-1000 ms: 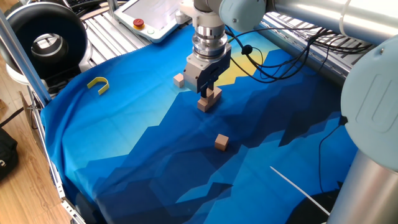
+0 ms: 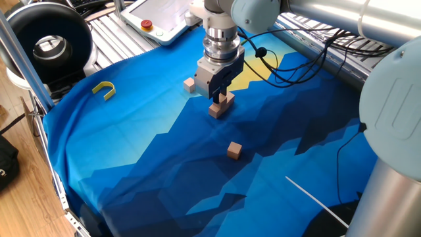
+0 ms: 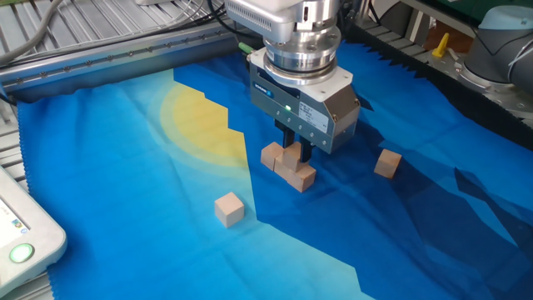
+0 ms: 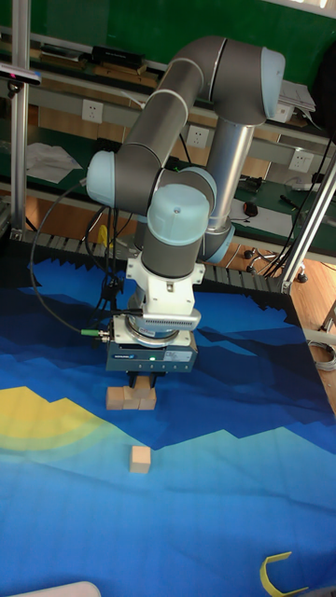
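Note:
Several small wooden cubes stand on the blue printed cloth. In exterior view 2, a short row of touching cubes [image 3: 302,177] lies below my gripper [image 3: 297,153], with an upper cube [image 3: 291,157] resting on top. My gripper points straight down, its dark fingers [image 3: 306,151] on either side of that upper cube, and looks shut on it. The same upper cube [image 4: 143,382] shows between the fingers in exterior view 3. One loose cube [image 3: 230,209] sits on the pale blue area, and another loose cube [image 3: 387,164] on the dark blue.
A yellow curved piece [image 2: 104,89] lies near the cloth's edge. The teach pendant [image 2: 160,16] with its red button is at the back, and a thin white stick [image 2: 317,200] lies at the front right. Between the loose cubes and the cloth's front, the surface is clear.

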